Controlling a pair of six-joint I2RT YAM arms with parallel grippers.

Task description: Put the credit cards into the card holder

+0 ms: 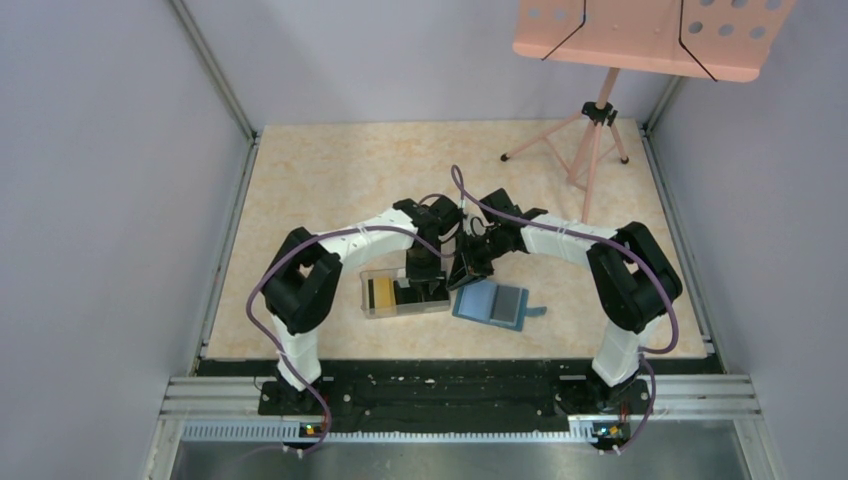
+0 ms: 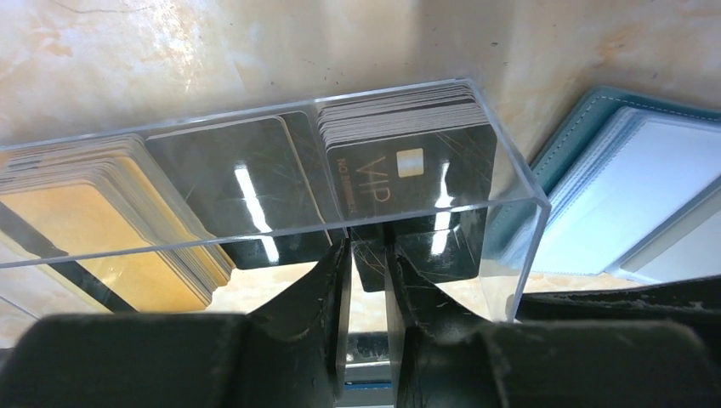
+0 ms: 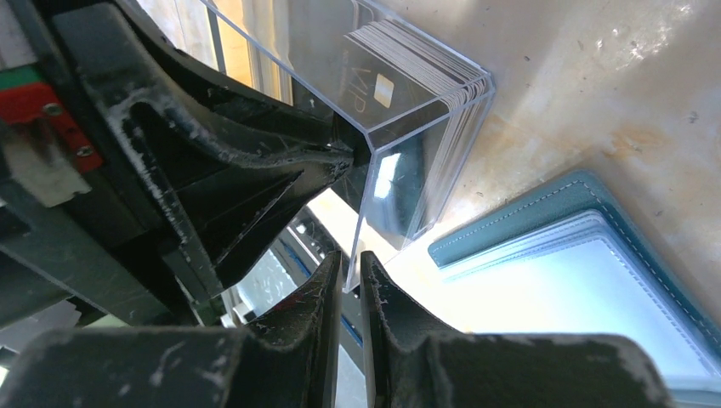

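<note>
A clear acrylic box (image 1: 366, 300) holds card stacks: gold cards (image 2: 102, 238), dark cards (image 2: 221, 178) and a VIP stack (image 2: 417, 170) at its right end. My left gripper is over the box's near side, fingers slightly apart at the VIP section; whether a card is between them is unclear. My right gripper is shut on the box's corner edge at its right end. The teal card holder (image 1: 490, 305), with pale sleeves, lies flat just right of the box.
A pink stand (image 1: 598, 120) stands at the back right. The back and left of the table (image 1: 330, 160) are clear. Both arms meet closely over the box.
</note>
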